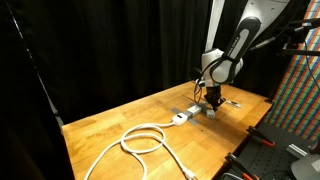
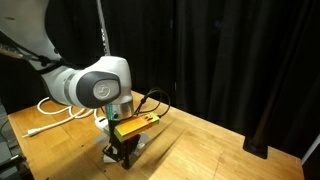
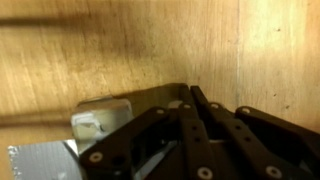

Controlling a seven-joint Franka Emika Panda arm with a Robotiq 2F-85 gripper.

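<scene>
My gripper has its black fingers drawn close together in the wrist view, low over the wooden table (image 3: pixel 240 50). What lies between them is too dark to make out. Just left of the fingers is a small pale block with a clear-looking top (image 3: pixel 95 122), and a silver plate (image 3: pixel 42 160) lies beyond it at the lower left. In exterior view 1 the gripper (image 1: pixel 216 99) is close above a small greyish block (image 1: pixel 210 113) near the table's right end. From exterior view 2 the fingers point down at the tabletop, partly hidden by the wrist.
A white power strip (image 1: pixel 187 116) lies left of the arm, its white cable (image 1: pixel 140 132) looping across the table. Small light items (image 1: pixel 232 102) lie to the right. The table's left half is taken up by the looping cable. Black curtains (image 1: pixel 130 50) hang behind.
</scene>
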